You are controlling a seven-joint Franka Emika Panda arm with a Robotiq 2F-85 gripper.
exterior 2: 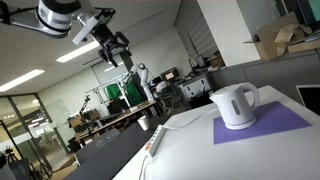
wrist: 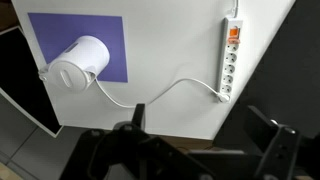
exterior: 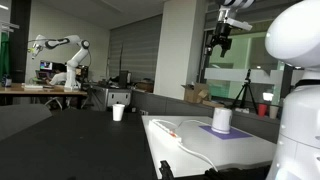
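Observation:
A white kettle (exterior 2: 237,106) stands upright on a purple mat (exterior 2: 275,122) on the white table. In the wrist view the kettle (wrist: 80,64) shows from above at the left. A white power strip (wrist: 230,58) with an orange-red switch lies at the right of that view. A thin white cord (wrist: 160,95) runs between the strip's lower end and the kettle. High above the tables, my gripper (exterior: 216,46) hangs well clear of everything. Its dark fingers stand wide apart in the wrist view, and the open gripper has nothing between them.
A white cup (exterior: 118,111) stands on the black tabletop (exterior: 80,145) beside the white table. Cardboard boxes (exterior 2: 285,38) sit on a surface behind the kettle. Much of the black tabletop is bare, as is the white table between kettle and strip, apart from the cord.

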